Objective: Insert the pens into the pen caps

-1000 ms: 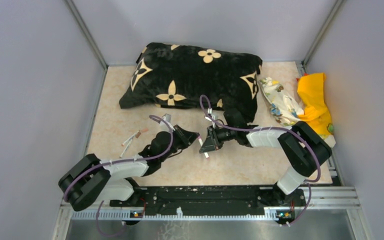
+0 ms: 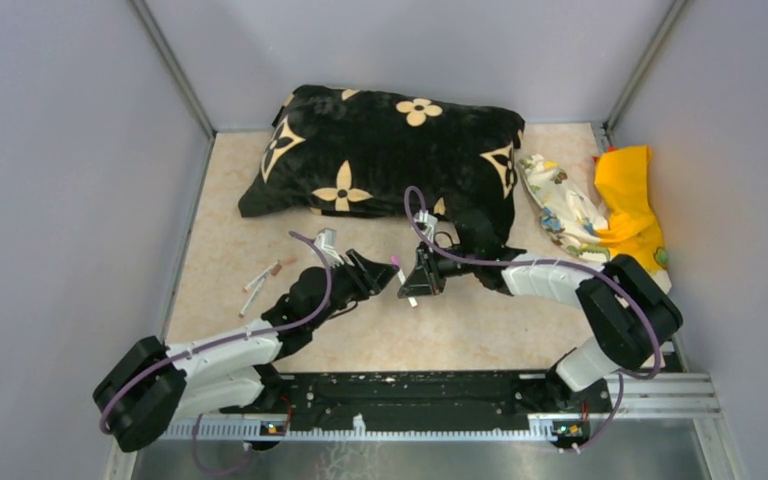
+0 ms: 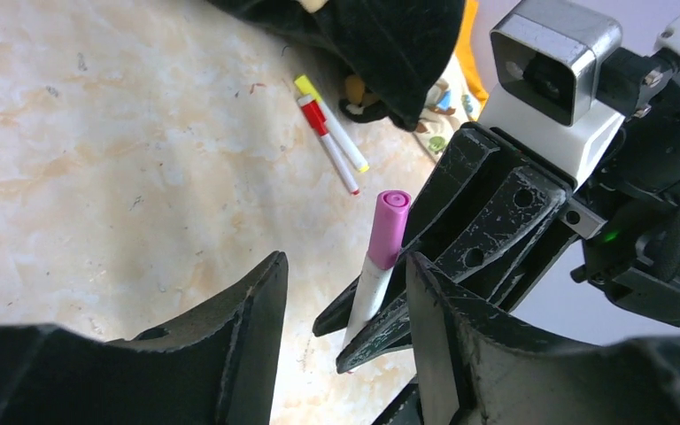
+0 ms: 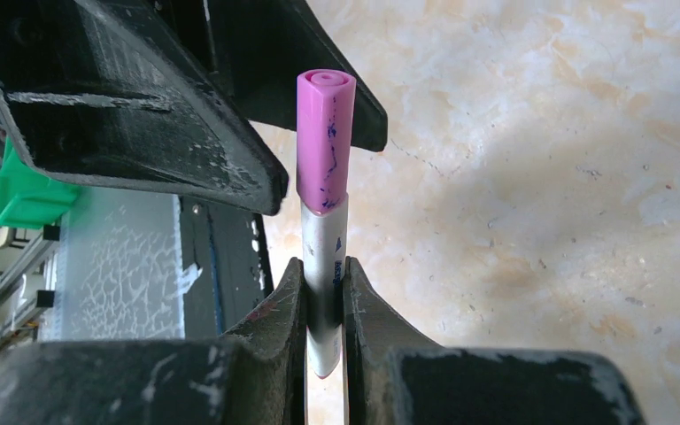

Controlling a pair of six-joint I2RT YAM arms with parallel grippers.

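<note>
A white pen with a pink cap [image 4: 325, 150] seated on its end is clasped by my right gripper, shut around the white barrel [image 4: 323, 252]. The cap points up and shows clear of the right fingers. In the left wrist view the same pink cap [image 3: 389, 226] stands just beyond the gap of my left gripper, whose fingers are parted with nothing between them. The top view has the left gripper [image 2: 377, 275] close to the cap's left. Farther off lie a red-capped pen [image 3: 328, 142] and a yellow pen [image 3: 332, 124].
More pens [image 2: 257, 283] lie on the table left of the left arm. A black patterned cushion [image 2: 390, 155] fills the back, and a yellow cloth [image 2: 628, 205] lies at the right. Bare table [image 2: 460, 340] shows in front.
The left gripper has opened and its arm has drawn back slightly to the left. My right arm has shifted a little; the pen remains in its gripper, and its pink end now shows more.
</note>
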